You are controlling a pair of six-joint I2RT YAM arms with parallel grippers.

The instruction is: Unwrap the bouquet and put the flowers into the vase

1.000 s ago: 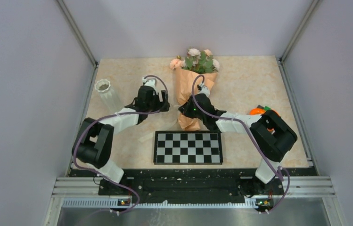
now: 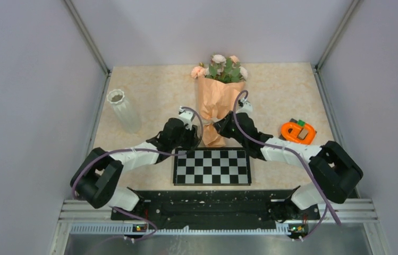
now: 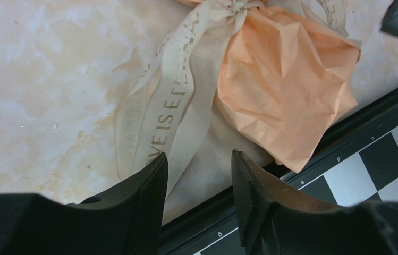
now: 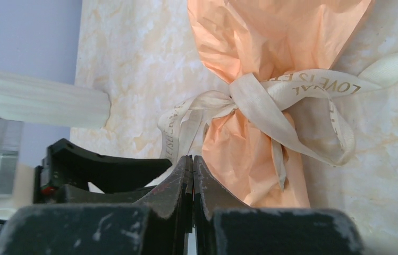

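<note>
The bouquet of pink and white flowers lies wrapped in peach paper at the table's back middle. A cream ribbon with lettering is tied round the wrap's narrow part, its loose end trailing. Over the ribbon end and the checkered board's edge, my left gripper is partly open, and nothing shows gripped in it. Beside the tied part hangs my right gripper, its fingertips together with nothing visible between them. At the left stands a tall ribbed white vase, apart from both arms.
A black-framed checkered board lies in front of the bouquet. Orange and green items sit on the right. Both grippers are close together near the bouquet's lower end; the table's back left and back right are clear.
My left gripper has moved toward the front and slightly right, down to the board's back edge. My right gripper has shifted right. The bouquet and vase have stayed in place.
</note>
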